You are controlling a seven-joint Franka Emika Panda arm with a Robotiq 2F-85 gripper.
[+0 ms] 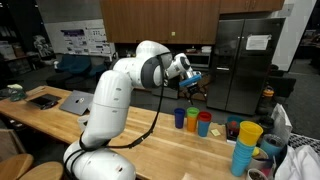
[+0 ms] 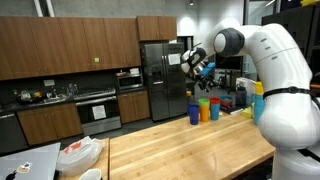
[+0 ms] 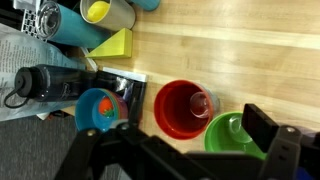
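My gripper point(image 1: 193, 90) hangs in the air over a row of cups, pointing down and open, with nothing between its fingers. Exterior view 1 shows a dark blue cup point(image 1: 179, 118), a green cup point(image 1: 192, 112) with orange below it, and a red cup point(image 1: 203, 123) close together on the wooden table. From the wrist, the red cup point(image 3: 183, 108) shows between and beyond the fingertips, with something small and pale inside. The green cup point(image 3: 225, 138) is partly hidden by the right finger point(image 3: 260, 125).
A yellow cup on blue ones point(image 1: 245, 145) stands at the table's right, near a white bag point(image 1: 300, 158) and other containers. A dark bottle point(image 3: 45, 85) and a blue bowl point(image 3: 97, 108) lie left of the red cup. The table's middle point(image 2: 165, 155) is clear.
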